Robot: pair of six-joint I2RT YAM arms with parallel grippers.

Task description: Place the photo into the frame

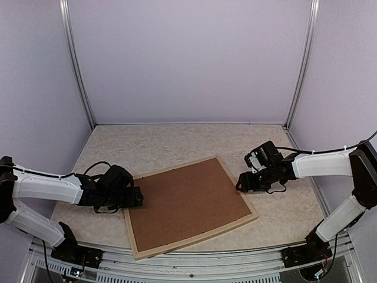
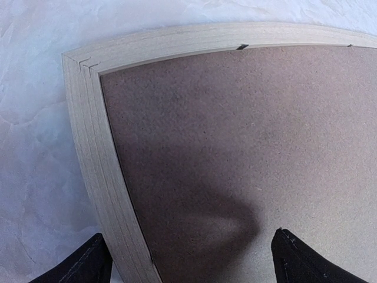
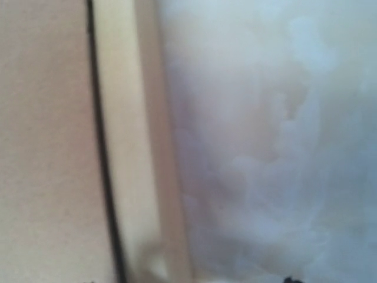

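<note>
A pale wooden frame [image 1: 197, 237] lies slanted on the table, with a flat brown board [image 1: 185, 200] inside its border. I can make out no separate photo. My left gripper [image 1: 139, 197] is at the frame's left side. In the left wrist view its fingers stand wide apart, one by the wooden border [image 2: 94, 135] and the other over the brown board [image 2: 235, 147], nothing between them being lifted. At the right border is my right gripper [image 1: 241, 184]. Only its fingertips show, well apart, at the bottom of the right wrist view, astride the blurred border [image 3: 132, 147].
Bare marbled tabletop [image 1: 171, 141] lies behind the frame and to its right [image 1: 288, 212]. The frame's near left corner reaches over the metal rail [image 1: 194, 259] at the table's front edge. Walls close off the back and sides.
</note>
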